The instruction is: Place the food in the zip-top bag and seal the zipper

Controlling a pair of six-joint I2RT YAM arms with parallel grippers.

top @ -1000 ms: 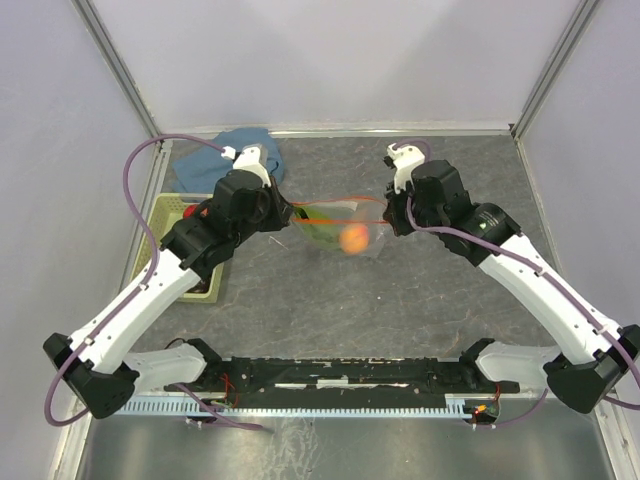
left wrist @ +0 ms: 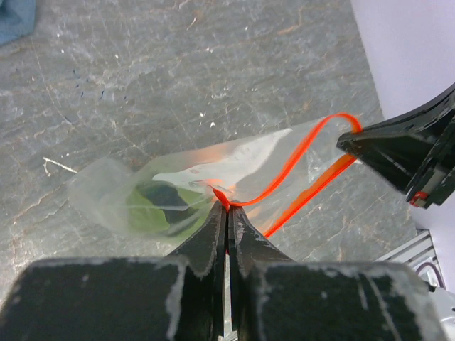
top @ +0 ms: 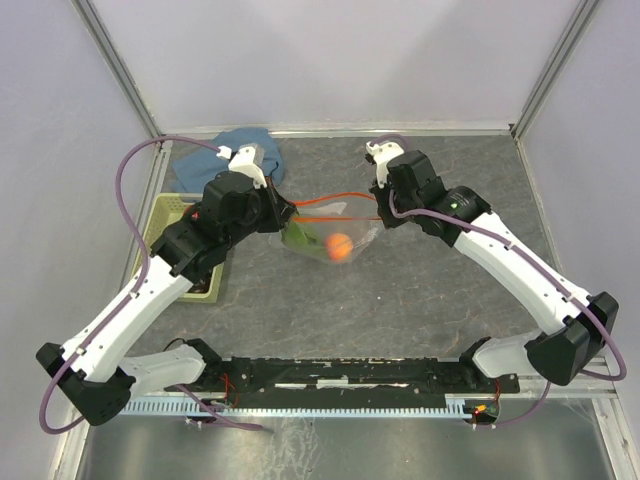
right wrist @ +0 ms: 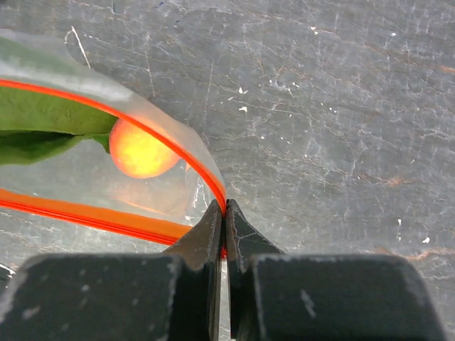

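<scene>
A clear zip top bag (top: pixel 328 230) with an orange zipper rim hangs between my two grippers, its mouth parted. Inside it are a round orange-yellow fruit (right wrist: pixel 142 149) and a green leafy item (right wrist: pixel 50 121), both low in the bag. My left gripper is shut on one corner of the orange rim. At the opposite corner my right gripper is shut on the rim, the thin edge running into its fingertips. In the top view the right gripper (top: pixel 385 218) stands level with the left gripper (top: pixel 288 215).
A yellow-green basket (top: pixel 158 215), mostly behind the left arm, stands at the left of the table. A blue cloth (top: pixel 232 150) lies at the back left. The grey tabletop (top: pixel 300 310) in front of the bag is clear.
Over the last second the right gripper moved left with the bag. The right gripper is now further left, and the food hangs further left too.
</scene>
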